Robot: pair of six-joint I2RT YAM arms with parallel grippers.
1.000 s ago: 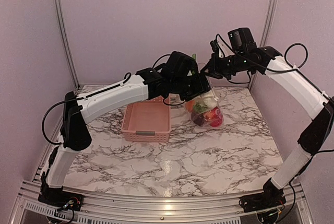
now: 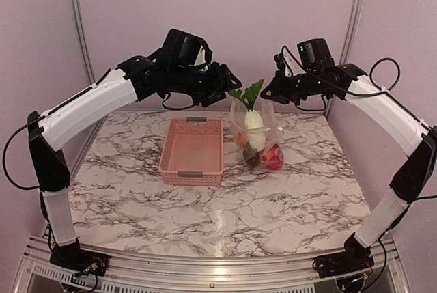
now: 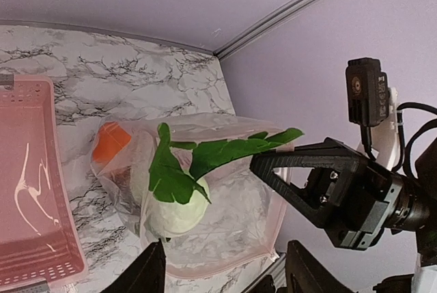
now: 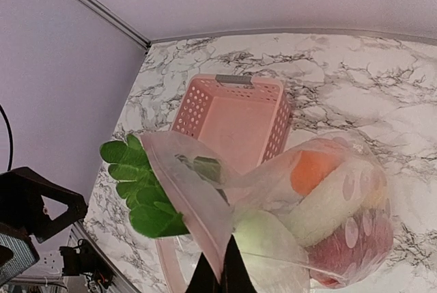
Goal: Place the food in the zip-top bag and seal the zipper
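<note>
The clear zip top bag (image 2: pixel 239 119) hangs tilted, its rim pinched by my shut right gripper. Inside are an orange item (image 4: pixel 315 171), a dark red one (image 4: pixel 348 242) and a white radish (image 2: pixel 254 129). The radish's green leaves (image 3: pixel 225 156) poke out past the bag's mouth, which gapes in the left wrist view. To the left of those leaves, my left gripper (image 2: pixel 224 82) is part open and empty. Folds of plastic blur the bag's lower contents.
An empty pink basket (image 2: pixel 194 177) with grey handles stands on the marble table, just left of the bag. Bare table lies in front and to the right. The lilac back wall (image 2: pixel 218 26) rises behind both grippers.
From beside the bag, my left gripper has moved up and left, clear of the leaves. The bag has swung left, its radish now showing tall. My right gripper has stayed put.
</note>
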